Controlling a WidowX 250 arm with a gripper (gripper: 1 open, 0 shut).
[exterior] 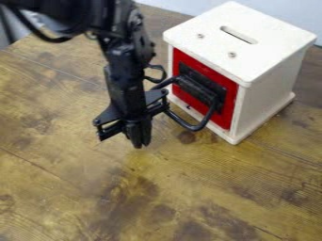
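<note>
My black gripper (138, 137) hangs low over the wooden table, left of a white wooden box (258, 94), its fingers shut with nothing visible between them. The box has a slot and screws on top and a red front (220, 117) facing left, with a black fixture in its middle. A black U-shaped handle sticks out from that front, near the gripper.
The wooden table (113, 188) is clear in front and to the left. The box takes up the back right, and a white surface shows beyond the table's far edge.
</note>
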